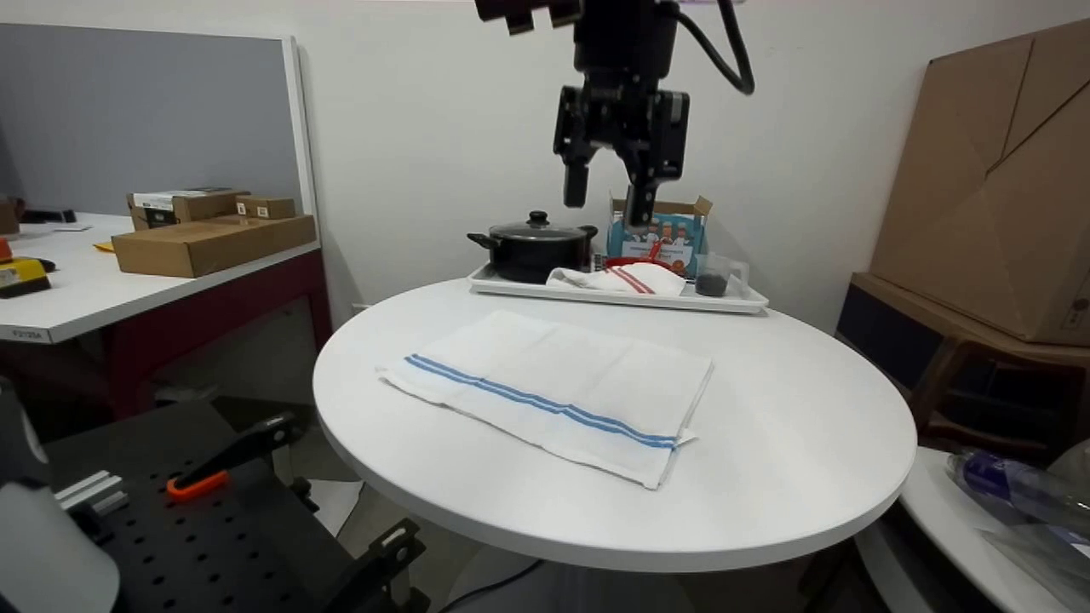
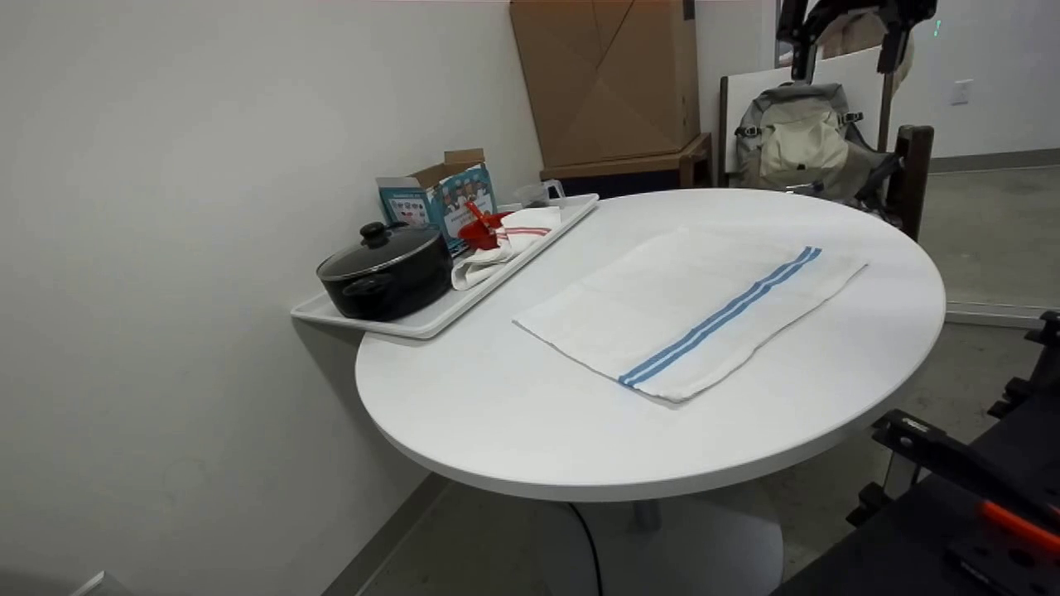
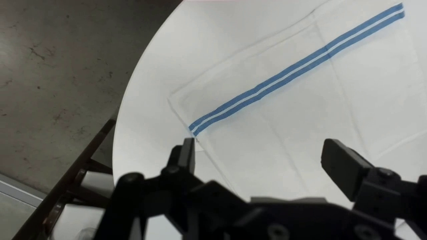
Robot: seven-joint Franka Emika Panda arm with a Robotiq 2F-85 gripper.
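A white towel with a double blue stripe (image 1: 557,393) lies folded and nearly flat on the round white table (image 1: 807,439). A small tag pokes out at one of its edges, by the end of the stripe. My gripper (image 1: 605,199) hangs high above the table, open, its two fingers apart and empty. In the second exterior view the gripper (image 2: 846,64) shows at the top right, well clear of the towel (image 2: 686,298). From the wrist, the towel (image 3: 296,104) spreads below and ahead of the spread fingers (image 3: 187,154).
Along the table's wall side sits a white tray (image 1: 572,293) with a black lidded pot (image 1: 536,250), a blue box (image 1: 679,230), a red-striped cloth (image 1: 628,279) and a clear cup (image 1: 715,276). Bare tabletop surrounds the towel. A big cardboard box (image 1: 991,194) stands beyond the table.
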